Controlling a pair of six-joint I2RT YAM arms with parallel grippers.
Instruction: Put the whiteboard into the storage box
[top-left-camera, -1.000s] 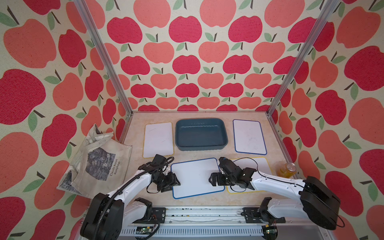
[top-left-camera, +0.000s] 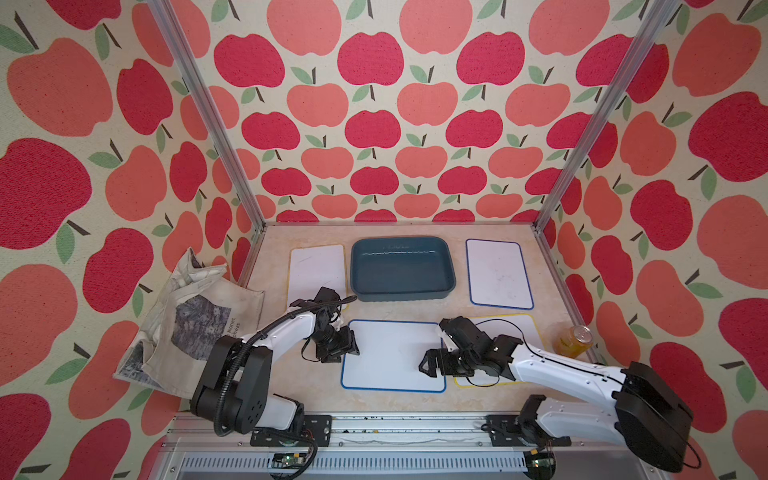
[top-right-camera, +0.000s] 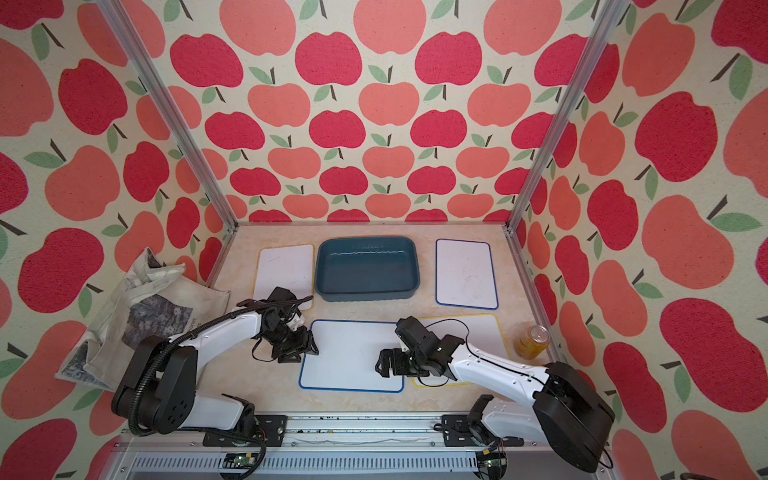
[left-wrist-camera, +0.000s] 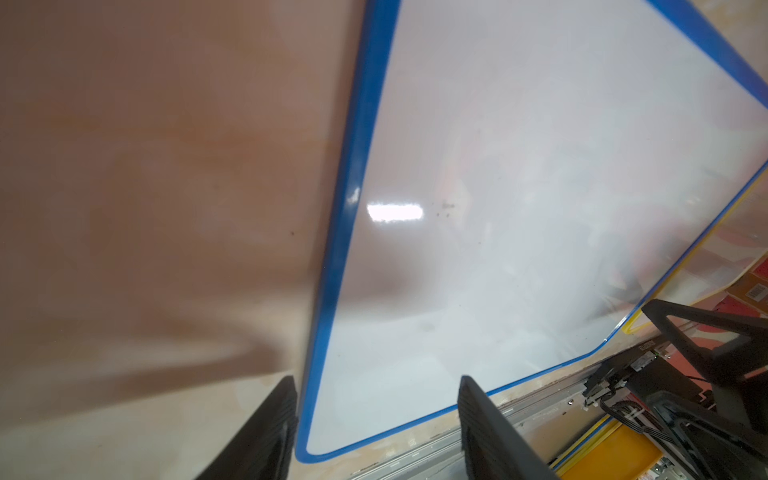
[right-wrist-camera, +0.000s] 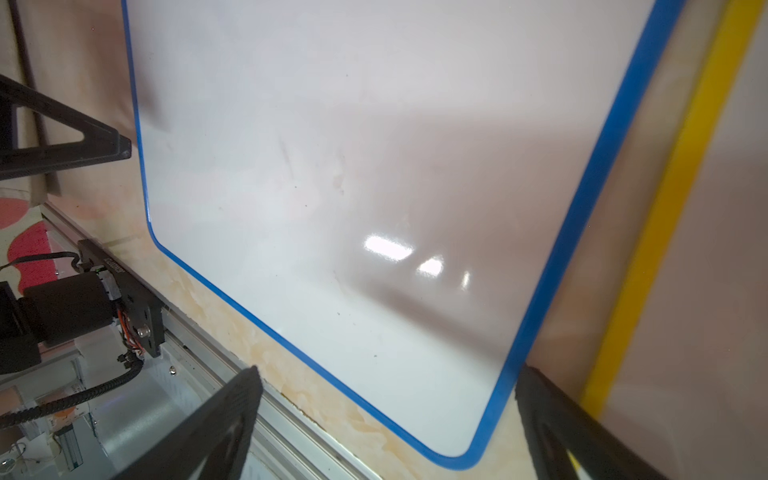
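Note:
A blue-rimmed whiteboard (top-left-camera: 393, 344) lies flat at the front middle of the table. My left gripper is open just above its left edge, the blue rim passing below the fingers. My right gripper hovers low over the board's right end, fingers apart with nothing seen held. A dark teal storage box (top-left-camera: 402, 269) stands empty behind the board. Three other boards lie around: a yellow-rimmed one (top-left-camera: 317, 268) at back left, a blue-rimmed one (top-left-camera: 498, 272) at back right, and a yellow-rimmed one (top-left-camera: 520, 328) partly under the right arm.
A canvas bag (top-left-camera: 208, 312) fills the left side beside the left arm. A yellow drink can stands at the right edge. A narrow bare strip of table (top-left-camera: 408, 310) separates the board from the box.
The board's tilted angle has straightened, its left end moving toward the back. My left gripper has moved backward along with that end. The right gripper has shifted slightly toward the front.

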